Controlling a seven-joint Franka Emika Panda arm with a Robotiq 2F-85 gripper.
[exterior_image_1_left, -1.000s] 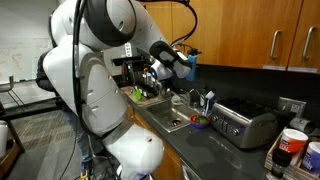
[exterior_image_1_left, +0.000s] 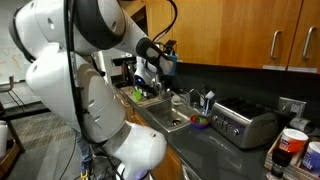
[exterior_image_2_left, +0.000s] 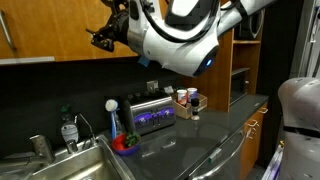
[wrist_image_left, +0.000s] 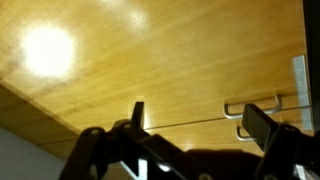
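Observation:
In the wrist view my gripper is open, with its dark fingertips wide apart and nothing between them. It faces the wooden cabinet doors (wrist_image_left: 180, 60), where two metal handles (wrist_image_left: 262, 107) show near the right finger. From the other side, the gripper (exterior_image_2_left: 103, 40) is raised high in front of the upper cabinets (exterior_image_2_left: 60, 75). On the counter below are a silver toaster (exterior_image_2_left: 150, 112) and a blue bowl (exterior_image_2_left: 125, 145) with something red and green in it. The sink (exterior_image_2_left: 85, 165) lies beside the bowl.
Cups and containers stand in a rack (exterior_image_1_left: 290, 155) at the counter's right end. A soap bottle (exterior_image_2_left: 69, 131) and a faucet (exterior_image_1_left: 207, 100) are by the sink. Bare dark counter (exterior_image_1_left: 225, 155) lies in front of the toaster.
In exterior view 1 the gripper end of the arm has moved left, and the arm's upper part has swung with it. The things on the counter have stayed put.

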